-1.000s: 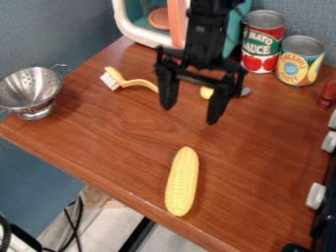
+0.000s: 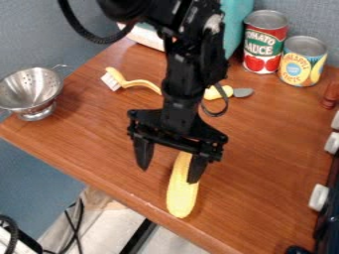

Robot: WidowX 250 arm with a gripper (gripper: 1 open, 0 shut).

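Note:
My black gripper (image 2: 169, 164) hangs low over the middle-front of the wooden table, fingers apart. A yellow corn cob (image 2: 181, 197) lies lengthwise beneath it, its upper end partly hidden by the right finger. I cannot tell whether that finger touches the cob.
A metal colander (image 2: 27, 93) sits at the left edge. A yellow brush (image 2: 138, 83), two cans (image 2: 264, 42) and a teal object (image 2: 233, 22) are at the back. A dark appliance lines the right edge. The table's left-middle is clear.
My gripper has moved down and toward the front, from the back of the table to over the upper end of the corn cob.

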